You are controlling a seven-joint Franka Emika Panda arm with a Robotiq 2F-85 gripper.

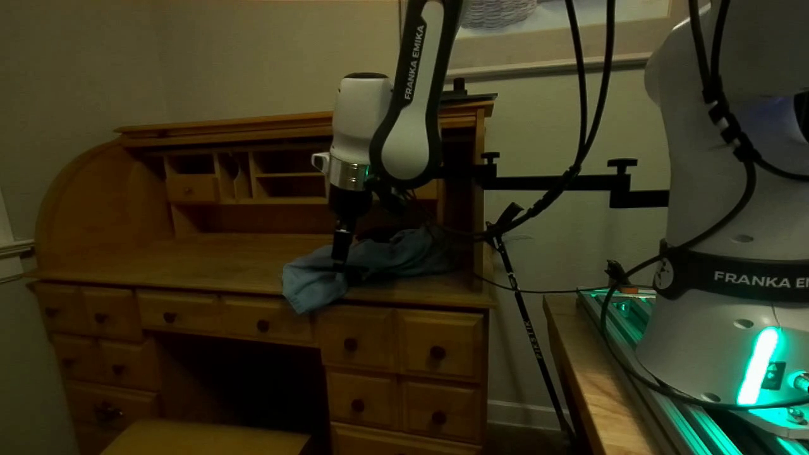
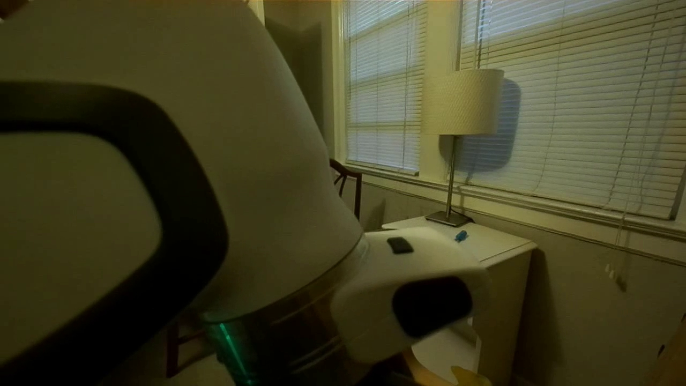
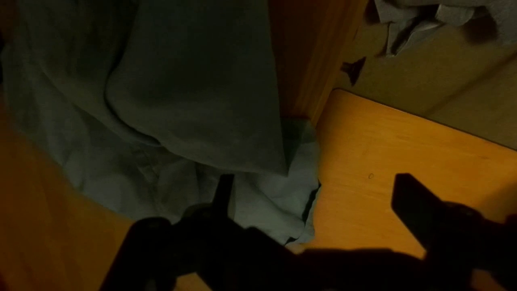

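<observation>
A rumpled blue-grey cloth [image 1: 315, 282] lies on the desk top toward its right side, one end drooping over the front edge. My gripper [image 1: 340, 265] points down at this front part of the cloth in exterior view 1; whether it touches the fabric cannot be told. In the wrist view the gripper is open, its dark fingers wide apart. The left finger [image 3: 223, 194] stands over the cloth [image 3: 203, 97], while the right one is over bare wood. Nothing is gripped between them. Exterior view 2 shows the arm's wrist but not the fingers.
Cubbyholes and a small drawer [image 1: 191, 188] line the back of the rolltop desk [image 1: 152, 261]. Its top is clear left of the cloth. A stool [image 1: 205, 438] stands in front, below the desk edge. A black stand [image 1: 523, 311] leans right of the desk.
</observation>
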